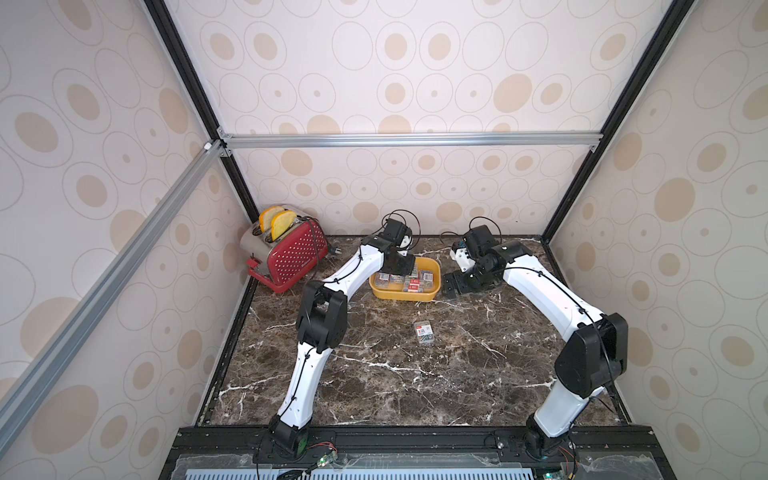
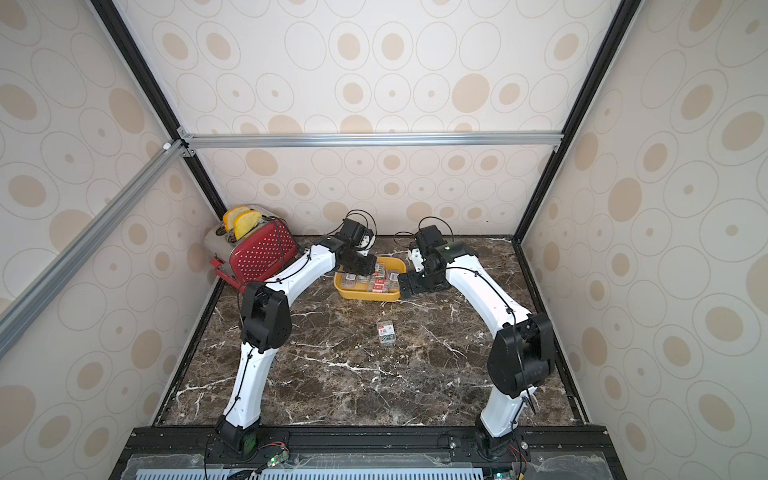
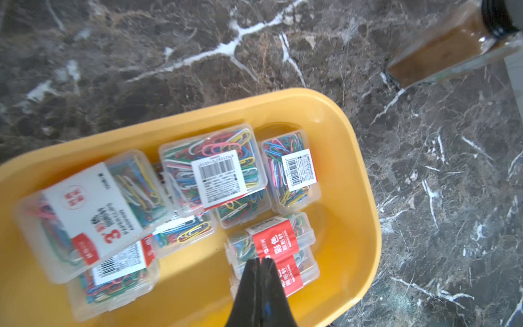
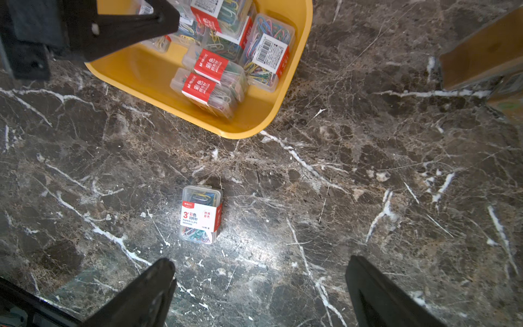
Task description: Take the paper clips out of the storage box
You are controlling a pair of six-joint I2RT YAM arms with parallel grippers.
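Note:
A yellow storage box (image 1: 404,296) holds several clear paper clip boxes (image 3: 212,174) with white and red labels, some stacked. One paper clip box (image 4: 200,214) lies alone on the table in front of it. My left gripper is over the box, its fingers together with no item visible between them. My right gripper stands just right of the box, open and empty, with the table under it.
A red and grey appliance with yellow pieces (image 1: 288,248) stands at the back left. The front middle and front right of the marble table (image 1: 480,360) are mostly bare.

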